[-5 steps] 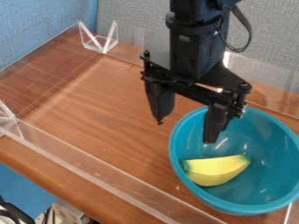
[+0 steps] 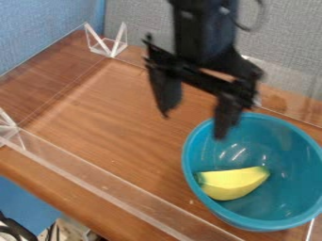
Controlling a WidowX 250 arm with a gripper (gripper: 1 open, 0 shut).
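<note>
My black gripper (image 2: 197, 108) hangs in the upper middle of the camera view, blurred, its two fingers wide apart and nothing visible between them. Its right finger is over the back of a teal bowl (image 2: 277, 207) at the right of the wooden table, its left one over bare wood. Inside the bowl lies a yellow object (image 2: 233, 184), perhaps a toy banana.
Clear bare table (image 2: 88, 113) fills the left and middle. Clear plastic brackets (image 2: 105, 40) stand at the back left and at the left edge, and a clear strip runs along the front. Padded grey and blue walls enclose the back and left.
Over the last second the gripper has shifted a little, most recently upward, and is now motion-blurred. The bowl and the yellow object have not moved.
</note>
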